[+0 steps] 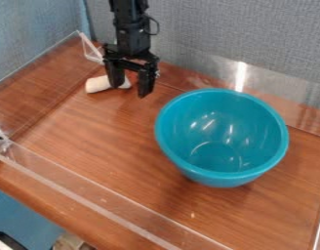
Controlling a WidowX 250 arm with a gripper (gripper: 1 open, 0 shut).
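My black gripper (130, 75) is at the upper middle of the camera view, low over the wooden table, with its fingers apart and open. A small white elongated object (98, 85) lies beside and partly behind the gripper's left finger; whether they touch I cannot tell. A large teal bowl (221, 137) stands on the right half of the table, empty, to the right of and nearer than the gripper.
Clear plastic walls line the table (98, 166) at the front and back, with grey textured panels behind. The left and middle front of the table are bare.
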